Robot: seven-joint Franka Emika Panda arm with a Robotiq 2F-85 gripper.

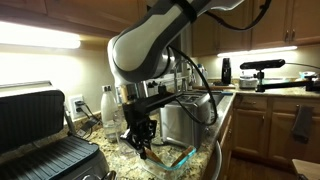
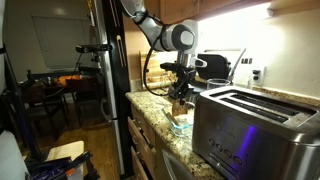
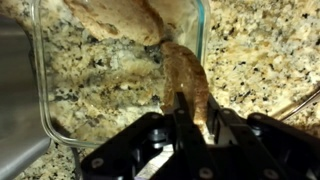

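A browned slice of bread [image 3: 184,76] stands edge-up between the fingertips of my gripper, which is shut on its near end. The slice's far end reaches over a clear glass dish [image 3: 44,75] with a blue-green edge. A second piece of bread [image 3: 118,16] lies in that dish, cut off by the top of the wrist view. From outside, the gripper [image 1: 142,152] is low over the counter at the dish [image 1: 178,163]. Whether the held slice still touches the dish is unclear.
A metal toaster [image 1: 187,122] stands just behind the dish, large in the other exterior view [image 2: 250,130]. An open black-plated grill [image 1: 42,130] is at the left, and a bottle [image 1: 108,105] stands by the wall. In the wrist view, the speckled counter [image 3: 262,50] is bare right of the dish except for something metal at the picture's edge.
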